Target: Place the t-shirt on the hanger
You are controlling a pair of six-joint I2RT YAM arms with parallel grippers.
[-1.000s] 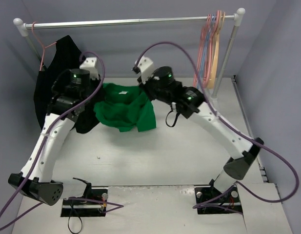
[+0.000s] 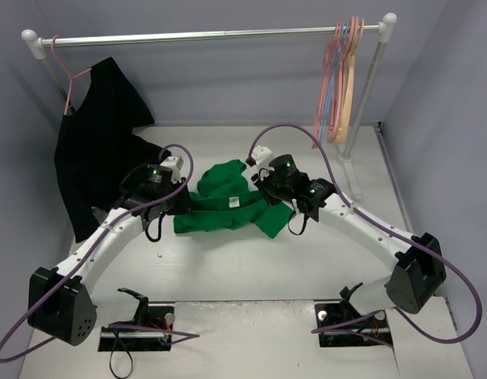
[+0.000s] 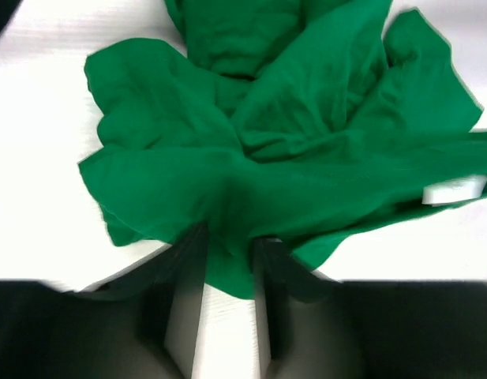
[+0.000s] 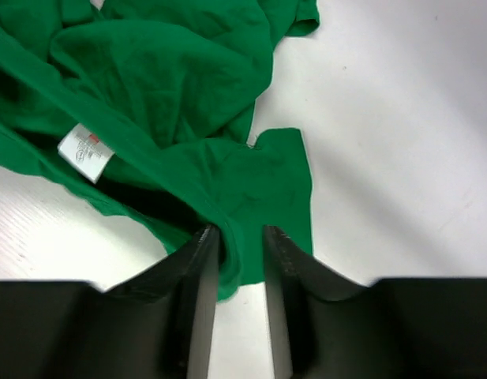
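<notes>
The green t shirt [image 2: 223,217] lies spread and crumpled on the white table, its collar edge stretched sideways between my grippers, with a white label [image 4: 85,150] inside. My left gripper is at the left end of that edge, fingers part open around the fabric. My right gripper is at the right end, fingers part apart with a fold of green cloth between them. Whether either grips the cloth is not clear. Several hangers [image 2: 338,87] hang at the right of the rail.
The rail [image 2: 204,36] spans the back. A black garment [image 2: 93,150] hangs from a pink hanger at the left, beside the left arm. The table [image 2: 227,276] is clear at the front and right.
Both grippers have moved toward the front and right with the shirt's edge, which has lowered, and the shirt now spreads on the table.
</notes>
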